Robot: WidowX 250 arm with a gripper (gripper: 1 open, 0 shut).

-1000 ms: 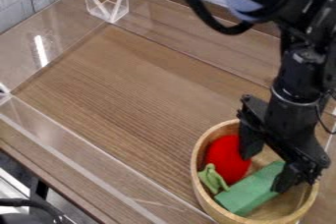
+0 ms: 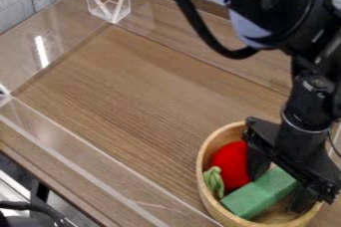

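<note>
A wooden bowl (image 2: 208,153) at the lower right holds a red round object (image 2: 233,162), a small light green piece (image 2: 213,181) and a green block (image 2: 249,200). My black gripper (image 2: 290,178) reaches down into the bowl from the upper right, over the right part of the green block. Its fingertips are dark and overlap the block, so whether they grip it is unclear.
The wooden table (image 2: 114,82) is largely bare to the left of the bowl. A clear V-shaped plastic piece (image 2: 111,2) stands at the back left. A dark edge runs along the lower left.
The gripper has moved lower into the bowl, toward the front right, over the green block, and now covers more of the red object and the block.
</note>
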